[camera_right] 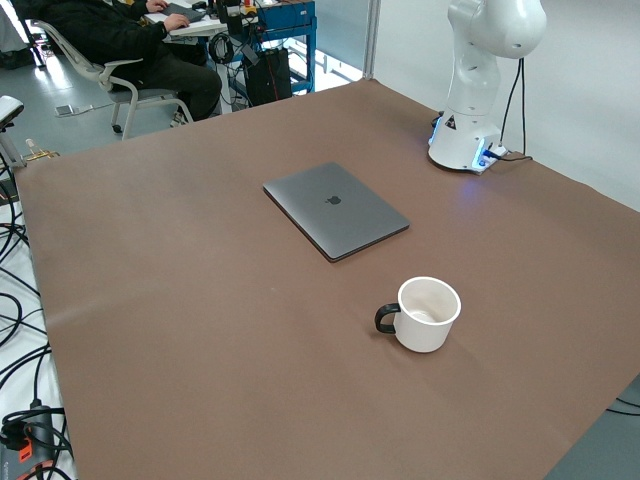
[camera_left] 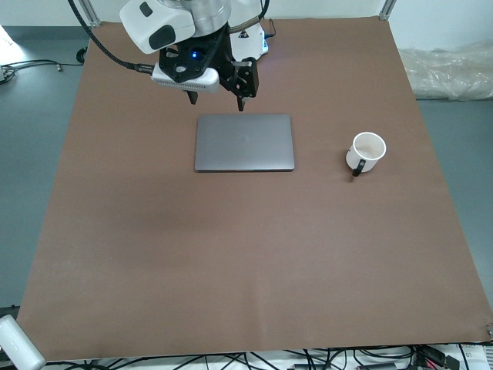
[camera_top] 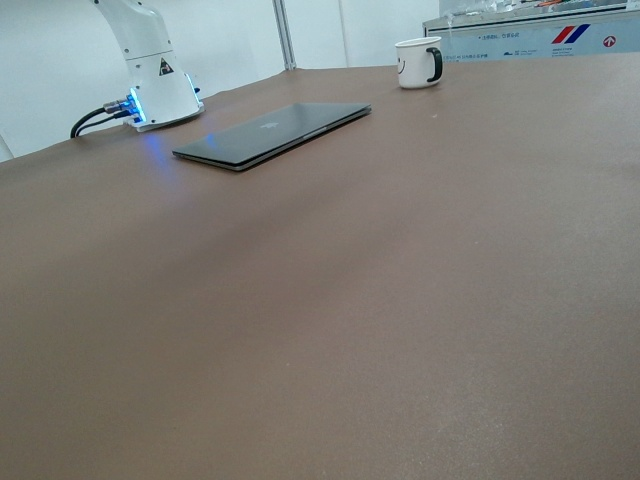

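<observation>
My gripper (camera_left: 216,99) hangs at the back centre of the table in the left view, above and behind a closed grey laptop (camera_left: 244,143); its two black fingers stand apart, with nothing seen between them. The laptop (camera_top: 272,135) lies flat in the top view, also in the right view (camera_right: 336,212). A white mug (camera_left: 366,152) with a black handle stands upright to the laptop's right, seen too in the top view (camera_top: 417,65) and in the right view (camera_right: 425,315).
The brown table (camera_left: 246,262) is clear across its front and left. Cables run along the front edge below it. The robot's white base (camera_right: 462,140) stands at the back edge. A seated person (camera_right: 110,60) is beyond the table in the right view.
</observation>
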